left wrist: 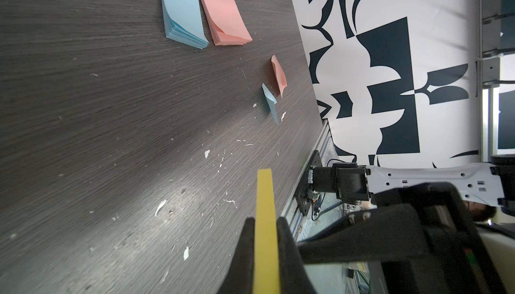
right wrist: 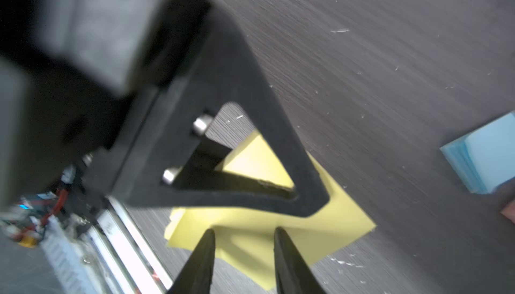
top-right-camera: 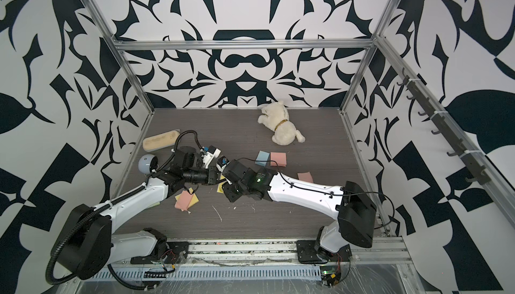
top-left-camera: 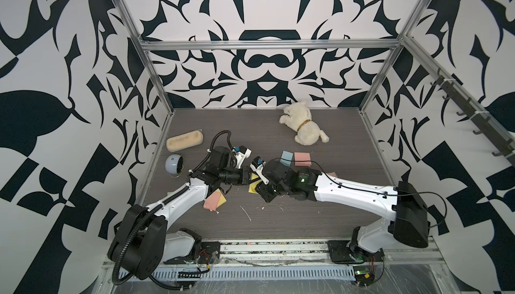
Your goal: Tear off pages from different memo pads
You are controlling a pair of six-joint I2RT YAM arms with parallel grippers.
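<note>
My left gripper (top-left-camera: 247, 176) is shut on a yellow memo pad (left wrist: 265, 203), seen edge-on in the left wrist view. My right gripper (top-left-camera: 260, 184) is close against it at table centre; in the right wrist view the yellow paper (right wrist: 332, 224) spreads below its blurred fingers, which stand part open, and whether they touch a page is hard to tell. A blue pad (top-left-camera: 286, 157) and pink pad (top-left-camera: 302, 159) lie side by side behind the grippers. Loose pink and yellow sheets (top-left-camera: 212, 200) lie at front left.
A white plush dog (top-left-camera: 304, 125) lies at back right. A beige oblong case (top-left-camera: 184, 140) and a grey round object (top-left-camera: 173, 164) are at left. Small torn sheets (left wrist: 278, 74) lie on the right. The table's front middle is mostly bare.
</note>
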